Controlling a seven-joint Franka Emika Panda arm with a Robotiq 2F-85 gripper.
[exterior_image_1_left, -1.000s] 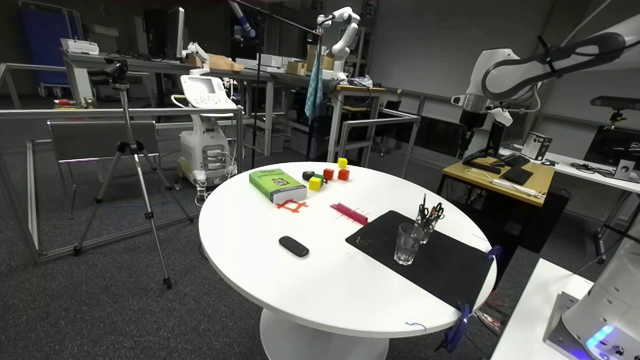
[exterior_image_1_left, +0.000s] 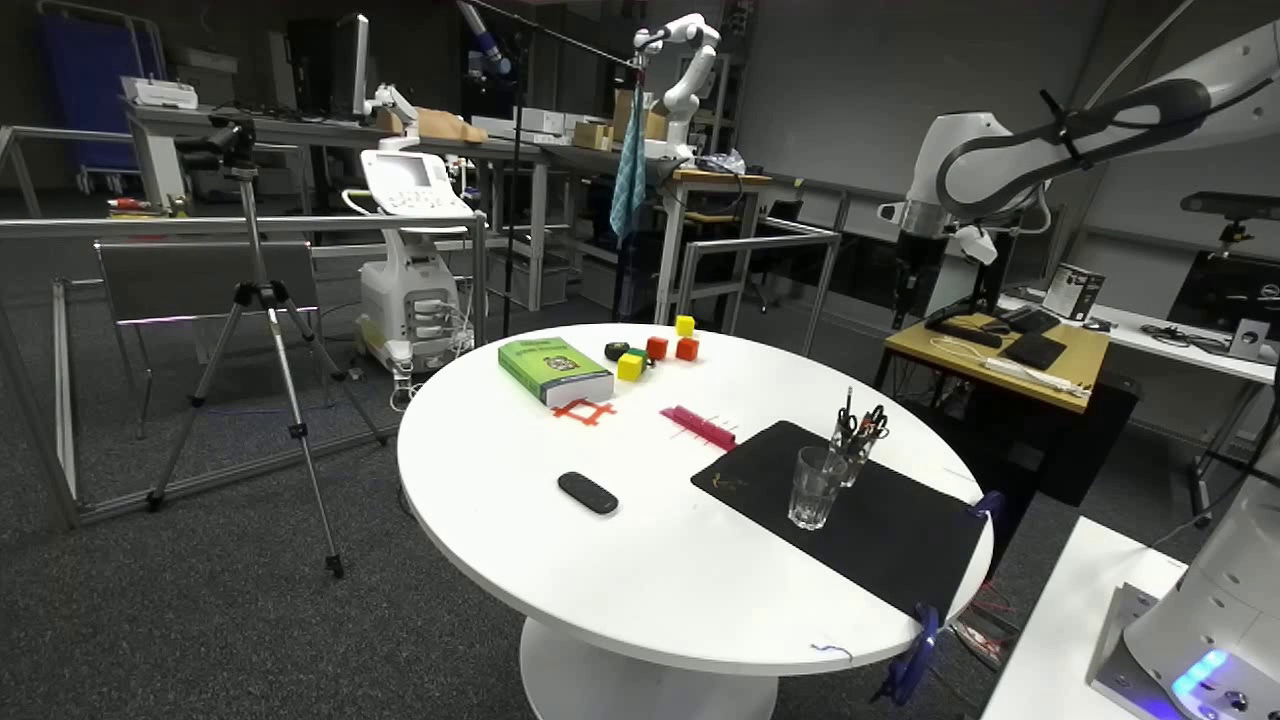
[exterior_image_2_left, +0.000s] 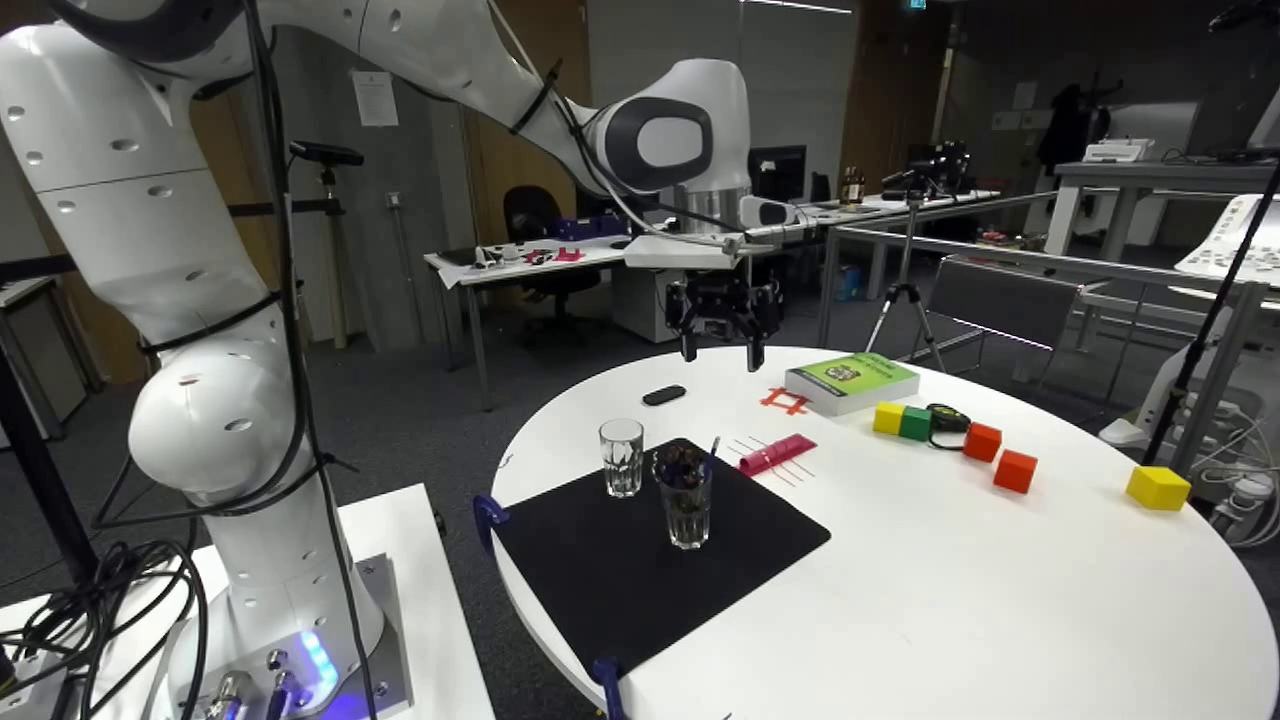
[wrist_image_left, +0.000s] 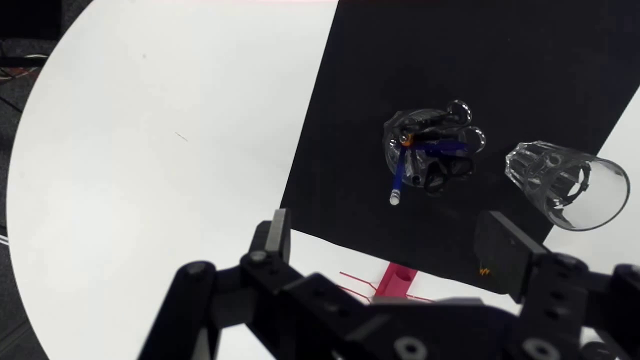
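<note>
My gripper is open above the table, its fingers wide apart and nothing between them. Exterior view 2 shows the gripper (exterior_image_2_left: 722, 350) hanging pointed downward, well clear of the tabletop. On the black mat (exterior_image_2_left: 600, 576) stands a clear glass holding scissors and pens (exterior_image_2_left: 687, 516), with a blue pencil (wrist_image_left: 398, 174) sticking out of it. An empty clear glass (exterior_image_2_left: 621, 458) stands upright beside it, near the mat's edge. Just off the mat lies a pink holder (exterior_image_2_left: 777, 454) with thin red sticks around it.
A green book (exterior_image_1_left: 554, 370), an orange frame (exterior_image_1_left: 584, 412) and a black remote (exterior_image_1_left: 588, 492) rest on the white table. Several coloured blocks, including a yellow cube (exterior_image_2_left: 1158, 487), lie toward the far side. Blue clamps (exterior_image_1_left: 918, 654) grip the mat at the table edge.
In exterior view 1 the arm and gripper have shifted left, with the gripper slightly lower. Objects on the table have not moved.
</note>
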